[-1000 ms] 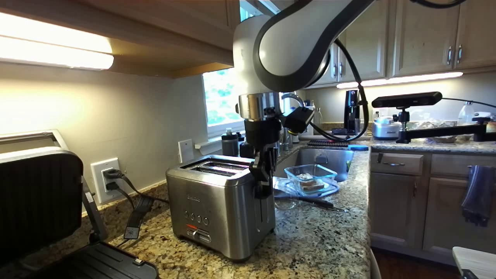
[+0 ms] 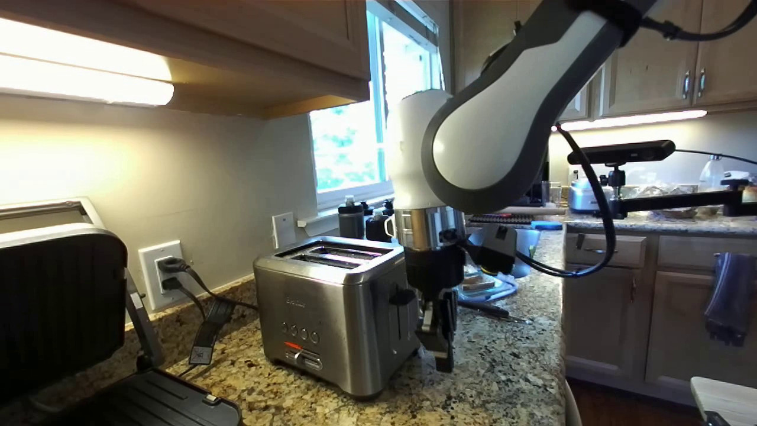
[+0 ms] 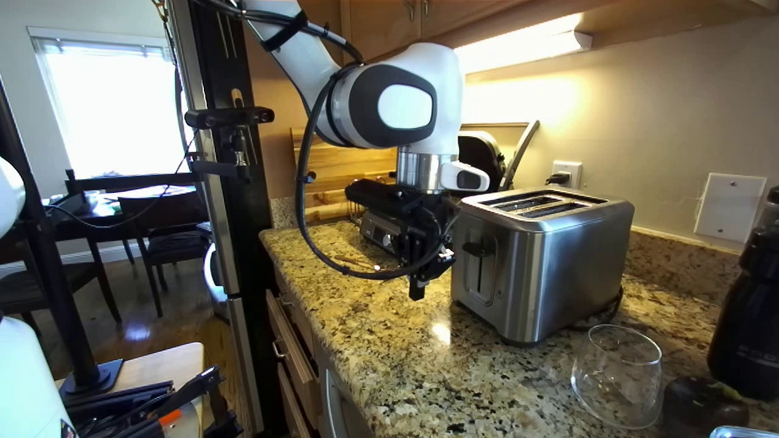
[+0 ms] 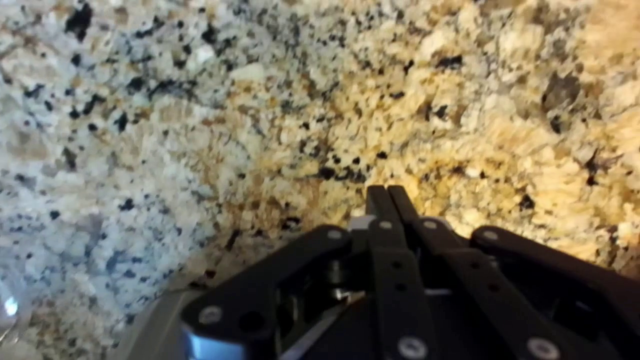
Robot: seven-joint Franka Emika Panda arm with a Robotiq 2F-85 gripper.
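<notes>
A silver two-slot toaster (image 2: 326, 312) stands on the granite counter, its black lever (image 3: 478, 249) high on the end that faces my gripper (image 2: 444, 362). In exterior view 2 the gripper (image 3: 417, 292) hangs beside that lever end, low above the counter. Seen from the wrist, both fingertips of my gripper meet, with nothing between them, over bare granite. A grey edge at the lower left of the wrist view looks like part of the toaster (image 4: 150, 327). Both toaster slots (image 3: 551, 204) look empty from here.
An open black grill (image 2: 64, 305) sits left of the toaster. A clear glass (image 3: 617, 376) and a dark bottle (image 3: 752, 314) stand on its other side. Behind my gripper lies a black-handled utensil (image 2: 489, 309). The counter's front strip (image 2: 518, 369) is clear.
My gripper has come down from the upper part of the toaster's lever end to near the counter, and a little to the right in exterior view 1. The toaster has not moved.
</notes>
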